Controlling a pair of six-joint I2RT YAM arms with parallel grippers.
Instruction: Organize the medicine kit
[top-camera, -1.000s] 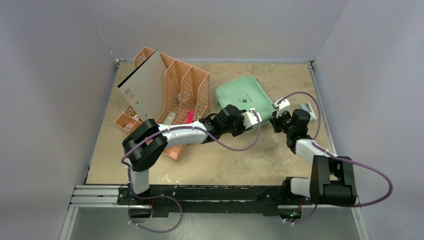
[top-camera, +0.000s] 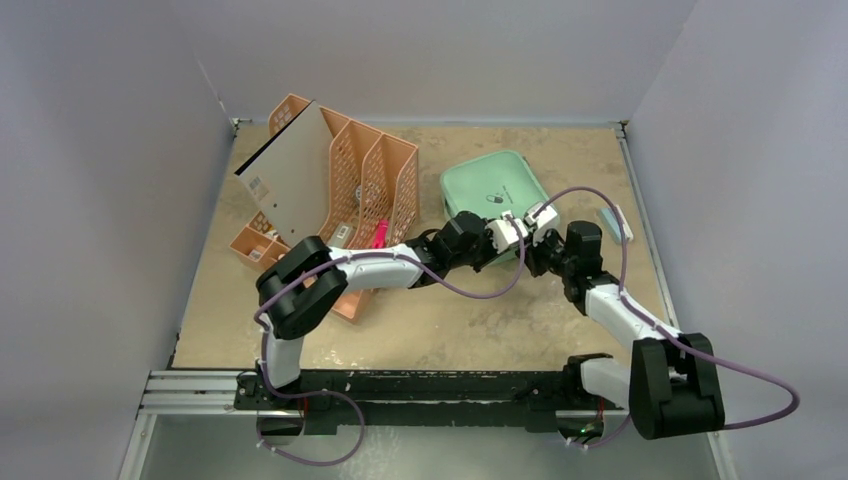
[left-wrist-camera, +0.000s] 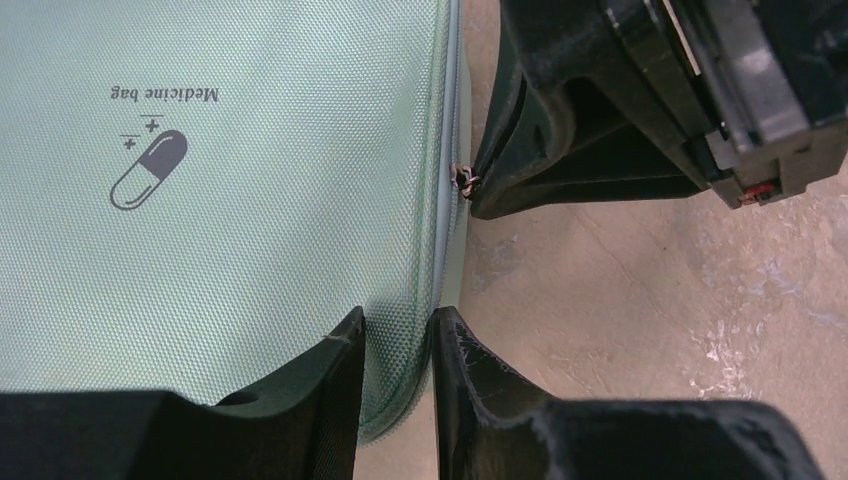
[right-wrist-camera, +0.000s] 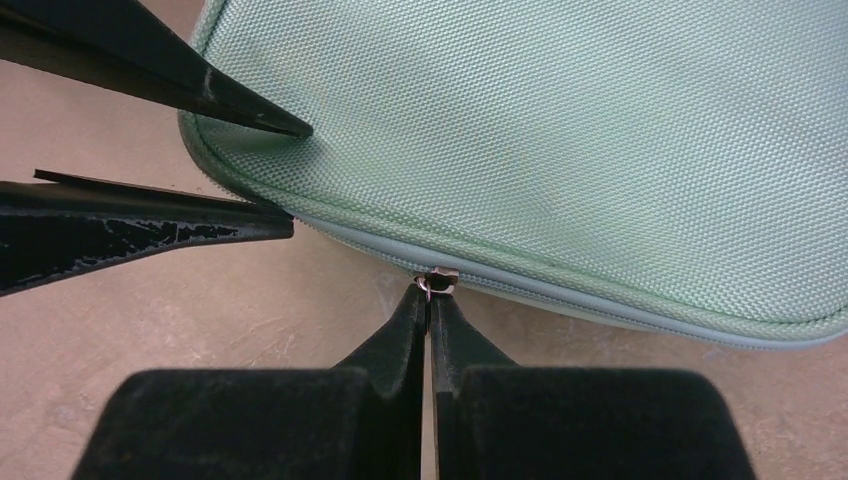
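The pale green medicine bag (top-camera: 490, 180) lies flat on the table, its printed capsule (left-wrist-camera: 150, 168) facing up. In the right wrist view, my right gripper is shut on the small metal zipper pull (right-wrist-camera: 440, 276) at the bag's front edge. My left gripper pinches the bag's near corner, one finger on the top cloth and the other against the zipper side; the cloth is dented there. The two grippers stand close together along the zipper (left-wrist-camera: 448, 150). The arms hide part of the bag's front edge from above.
On the left stands an orange organizer (top-camera: 350, 165) with several compartments, a white board (top-camera: 290, 180) leaning in it. A small pale blue and white item (top-camera: 615, 223) lies by the right wall. Bare table (top-camera: 470, 325) is free in front.
My right gripper has moved left along the bag's edge with the zipper pull, coming close to the left gripper. The bag has shifted slightly right.
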